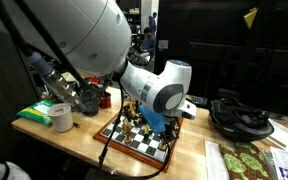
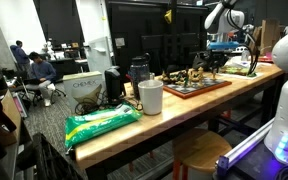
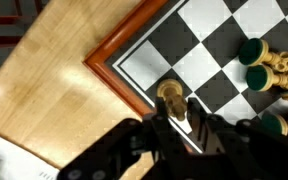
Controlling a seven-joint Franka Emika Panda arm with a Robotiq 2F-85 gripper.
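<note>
In the wrist view a light wooden chess piece (image 3: 172,90) stands on the chessboard (image 3: 144,66) close to the brown rim. My gripper is over it, shut on its upper part, with the dark fingers on either side. Exterior view 1 has the white gripper hand low over the right part of the board (image 1: 144,150), hiding much of the piece it holds. From exterior view 2 the arm reaches down to the board's far end (image 2: 224,82).
Several other light wooden pieces with green bases (image 3: 256,78) lie on their sides to the right in the wrist view. A white cup (image 1: 61,117) and green packet (image 1: 34,110) lie left of the board; a black bag (image 1: 239,118) sits to its right. Bare table shows in front.
</note>
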